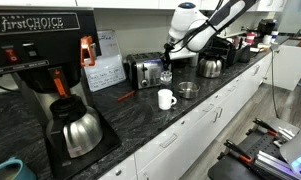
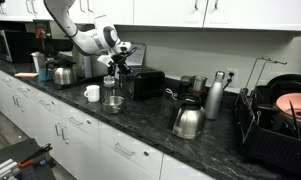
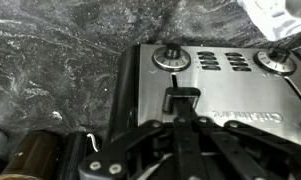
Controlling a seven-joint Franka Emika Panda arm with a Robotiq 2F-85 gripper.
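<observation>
A silver toaster (image 3: 225, 85) with two round knobs fills the middle of the wrist view; its black lever (image 3: 182, 94) stands between the knobs and my fingers. My gripper is shut at the lever's edge, with nothing visible between its fingers. Whether they touch the lever is hard to tell. In exterior view 1 the toaster (image 1: 146, 72) sits against the back wall, the gripper (image 1: 168, 50) close by its front. From the other side, the toaster (image 2: 144, 84) shows a dark flank.
A white mug (image 1: 167, 99), a metal bowl (image 1: 189, 90) and a clear glass (image 1: 166, 77) stand before the toaster. A coffee maker (image 1: 35, 60) with a steel carafe is nearer the camera. Dark counter (image 1: 130, 125) with a small red object on it lies between.
</observation>
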